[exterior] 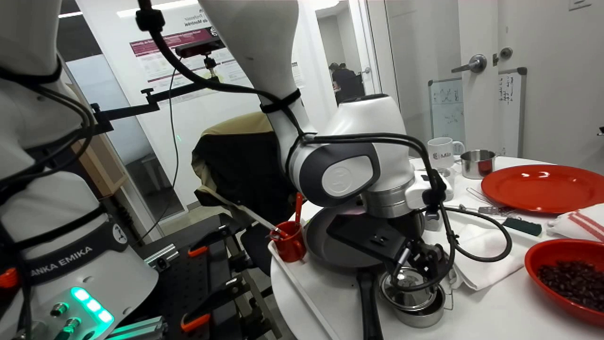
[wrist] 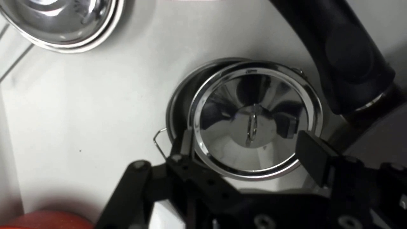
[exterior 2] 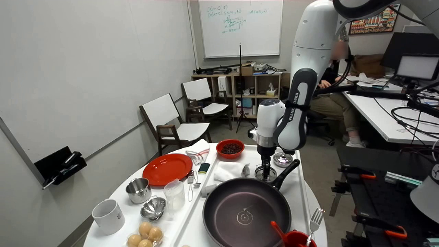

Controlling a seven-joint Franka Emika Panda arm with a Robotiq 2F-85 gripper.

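A small steel pot (wrist: pixel 178 103) stands on the white tray with its steel lid (wrist: pixel 221 152) set off-centre. The lid covers most of the pot, leaving a dark crescent of the inside showing. A thin loop handle rises from the lid's middle. My gripper is above the lid, its fingers (wrist: pixel 313 150) well apart on either side of the loop handle, with nothing clamped between them. In exterior view 1 the arm partly hides the lid (exterior: pixel 390 292), while the pot (exterior: pixel 422 320) shows below it.
A black pan handle (wrist: pixel 349 57) lies close beside the pot; its pan (exterior 2: pixel 247 206) fills the tray's middle. Another shiny steel vessel (wrist: pixel 57 26) stands nearby. A red bowl of beans (exterior 2: pixel 230 149) and a white cloth (exterior 2: pixel 228 169) are beyond. Bare tray lies left of the pot in the wrist view.
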